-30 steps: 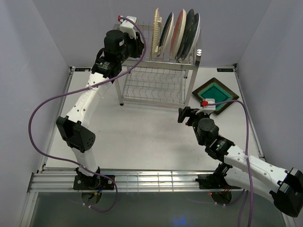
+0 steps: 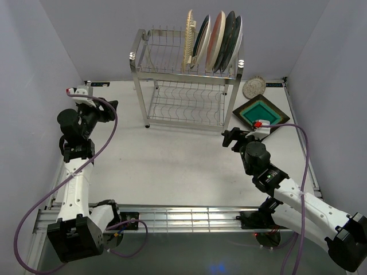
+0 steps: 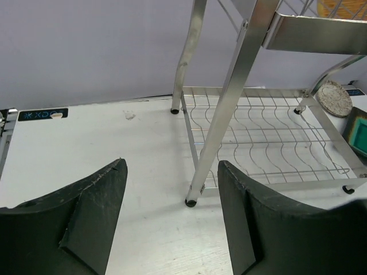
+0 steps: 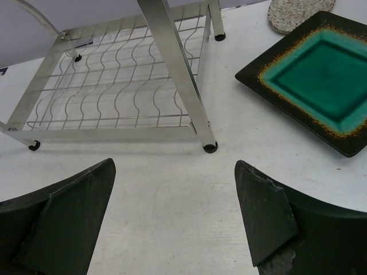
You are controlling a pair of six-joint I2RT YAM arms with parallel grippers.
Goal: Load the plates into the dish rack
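Several plates (image 2: 218,43) stand upright in the right part of the upper tier of the metal dish rack (image 2: 150,75); its lower tier is empty. A square green plate (image 4: 314,80) lies on the table right of the rack, with a round speckled plate (image 2: 253,87) behind it. My left gripper (image 2: 106,112) is at the table's left, beside the rack, open with nothing between its fingers. My right gripper (image 2: 229,138) hangs open and empty just in front of the rack's right leg, left of the green plate.
The table (image 2: 160,166) is clear in front of the rack and to its left. Walls stand at the left, right and back, and a metal rail (image 2: 178,217) runs along the front edge.
My left gripper has moved from above the rack's left part leftward and down to beside it. The round plate now shows behind the green one. My right gripper has shifted slightly right.
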